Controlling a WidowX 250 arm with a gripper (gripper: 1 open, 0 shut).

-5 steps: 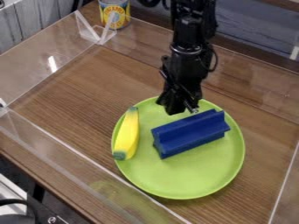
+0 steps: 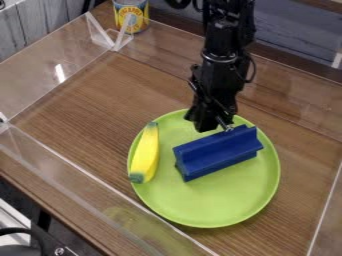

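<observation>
A green plate [image 2: 207,200] lies on the wooden table. On it rest a yellow banana-like toy [image 2: 144,153] at the left and a blue block-shaped object [image 2: 219,152] to the right. My black gripper [image 2: 210,122] is low over the back of the plate, just behind the blue object. It appears shut, with nothing visible between its fingers, though the tips are dark and hard to make out.
A yellow and blue can [image 2: 130,17] stands at the back left. Clear plastic barriers line the table's left and front-left sides. The wooden surface left of and behind the plate is clear.
</observation>
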